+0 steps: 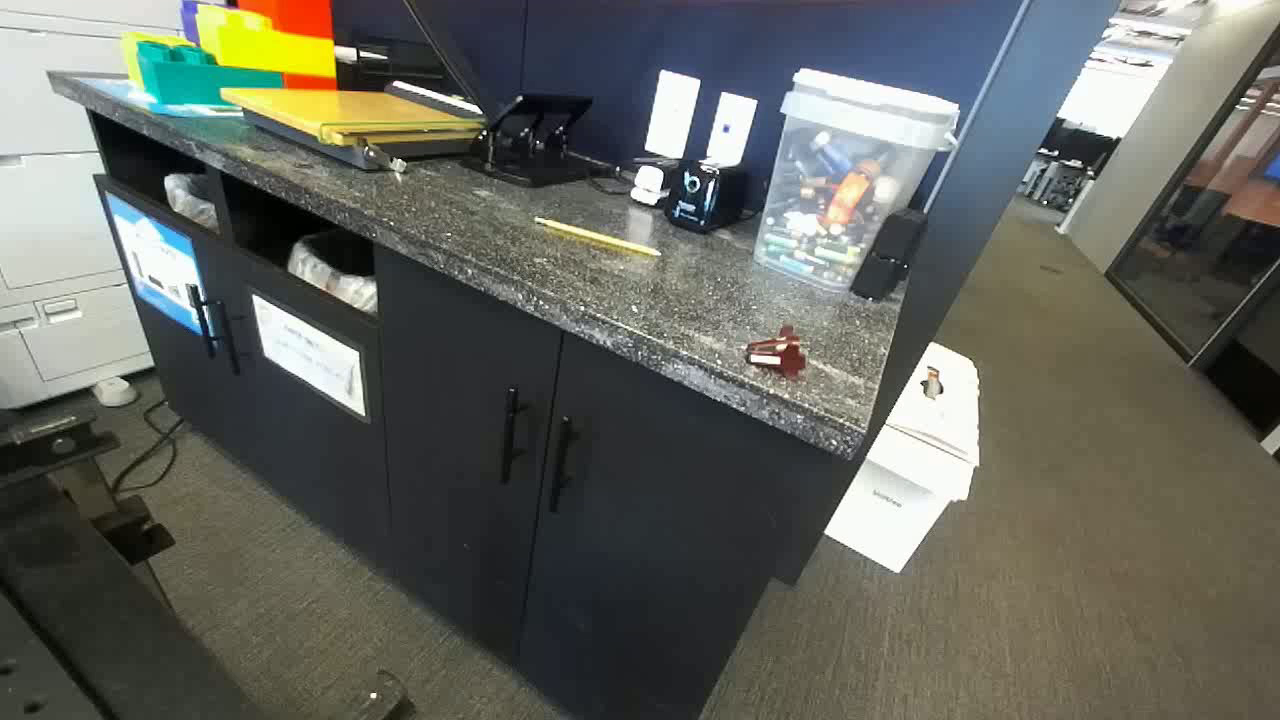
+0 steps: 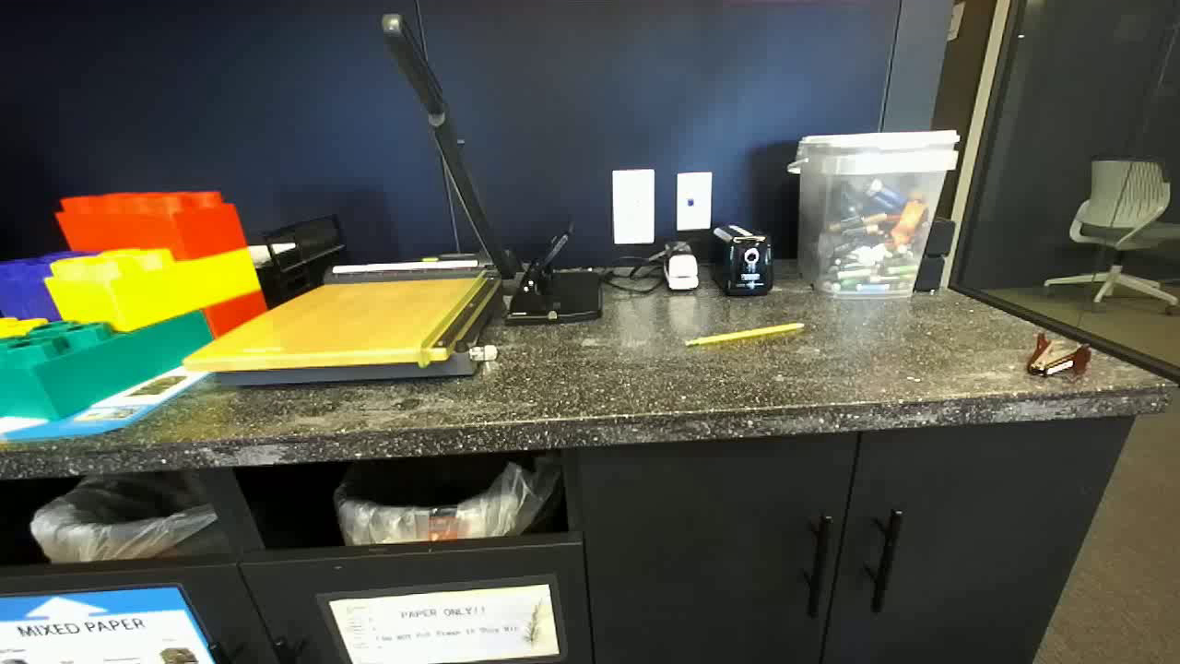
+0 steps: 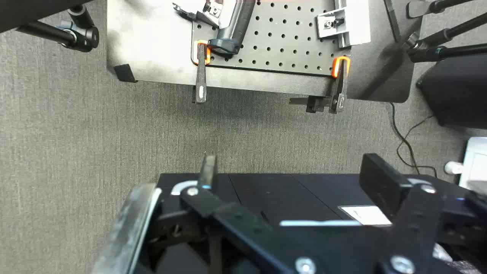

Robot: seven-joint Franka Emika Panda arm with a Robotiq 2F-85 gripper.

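In the wrist view my gripper is open, its two fingers wide apart with only carpet and the dark cabinet front showing between them. Neither exterior view shows the gripper. On the speckled counter (image 2: 619, 393) lies a yellow pencil (image 2: 746, 334), with a dark red staple remover (image 2: 1058, 356) near the right end. Behind them stand a black pencil sharpener (image 2: 743, 264) and a clear lidded bucket (image 2: 819, 216) of batteries. A paper trimmer (image 2: 354, 315) with a yellow bed and raised black arm sits left of the middle.
Large toy blocks (image 2: 133, 277) stand at the counter's left end. Below, the cabinet has bin openings and black door handles (image 1: 510, 434). A white box (image 1: 894, 492) rests on the floor past the right end. Bare counter lies around the pencil. Clamps hold a perforated plate (image 3: 283, 45).
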